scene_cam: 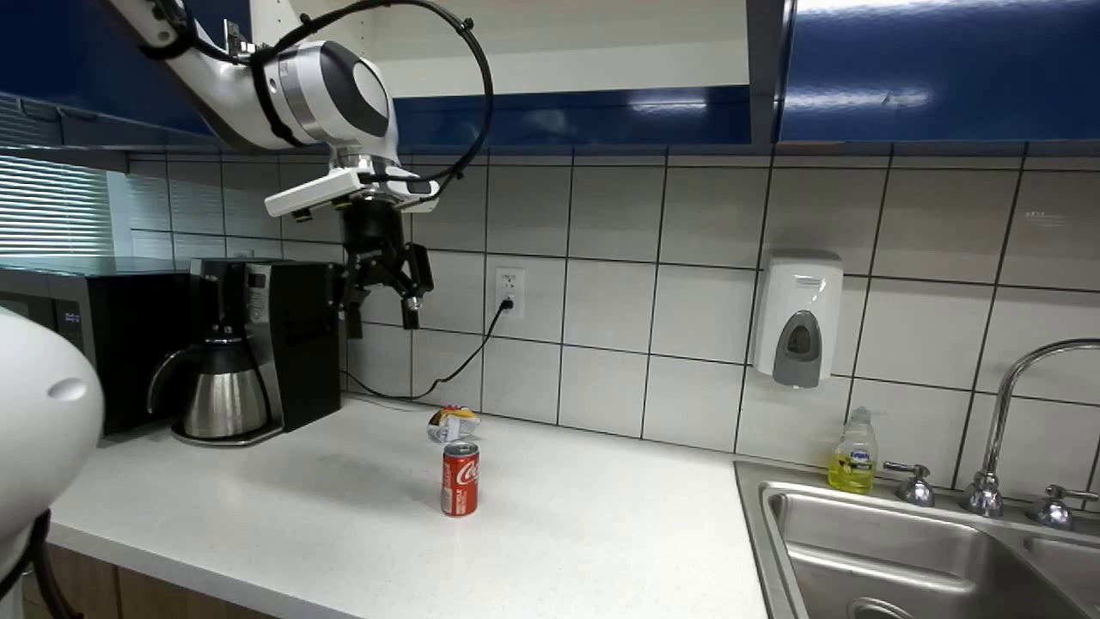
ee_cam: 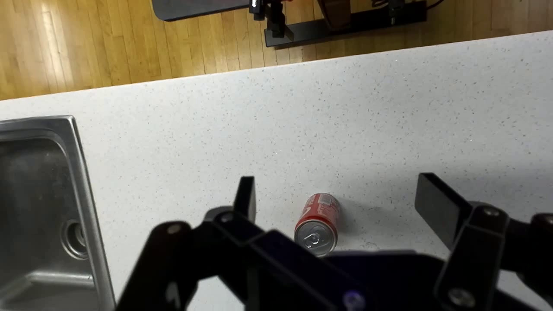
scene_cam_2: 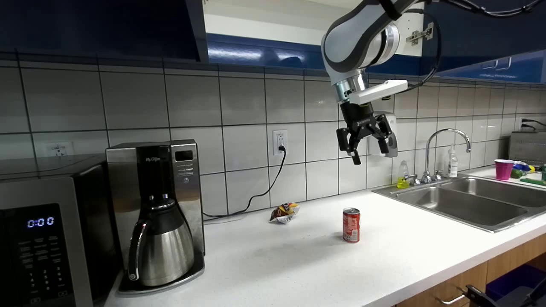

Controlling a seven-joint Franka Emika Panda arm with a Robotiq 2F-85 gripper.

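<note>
A small red Coca-Cola can (scene_cam: 460, 481) stands upright on the white counter; in exterior view 2 the same can (scene_cam_2: 351, 225) is right of the snack bag. High above the counter hangs my gripper (scene_cam: 381, 321), pointing down, its fingers wide open and empty. In the wrist view the can (ee_cam: 320, 217) appears well below, between the two spread fingers as seen from above, with clear air between. The crumpled snack bag (scene_cam_2: 284, 212), yellow and silver, lies near the tiled wall.
On the left stand a coffee maker (scene_cam_2: 185, 204) with a steel carafe (scene_cam_2: 166, 250) and a microwave (scene_cam_2: 41, 230). A steel sink (scene_cam: 887, 547) is set in on the right, with a soap bottle (scene_cam: 853, 454) behind it. The counter (scene_cam: 598, 536) round the can is clear.
</note>
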